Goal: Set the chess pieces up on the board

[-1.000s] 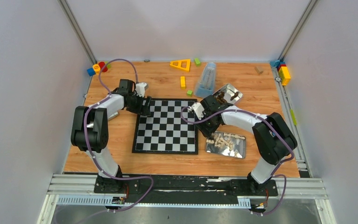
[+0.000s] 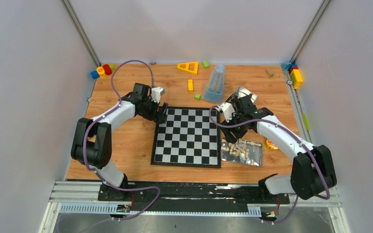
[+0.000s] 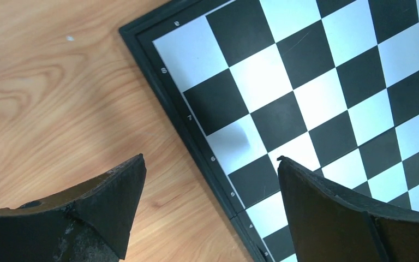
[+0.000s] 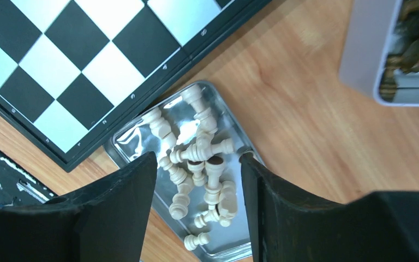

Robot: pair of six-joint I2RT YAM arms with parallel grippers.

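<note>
The checkered chessboard [image 2: 186, 136] lies flat on the wooden table, its squares empty. Against its right side is a metal tray [image 2: 256, 158] of light chess pieces [image 4: 213, 183], tumbled on their sides. My right gripper hangs over that tray with its fingers apart; no piece shows clearly gripped between them. At the board's far left corner my left gripper stands open, one finger on either side of the black frame [image 3: 180, 120] as seen from the wrist, nothing held. Dark pieces [image 4: 414, 43] lie in a second container [image 4: 355, 54], partly hidden by the right arm in the top view.
Behind the board stand a clear bluish bin [image 2: 214, 83], a yellow triangle [image 2: 188, 67], a yellow block [image 2: 190, 86] and green blocks [image 2: 197, 96]. A round orange toy [image 2: 271, 144] lies right of the tray. Left of the board, coloured blocks stand at the table's far left corner.
The chessboard has slid to the right, and the light-piece tray has shifted right too. The left gripper moved right beside the board. My right arm has swung to the right.
</note>
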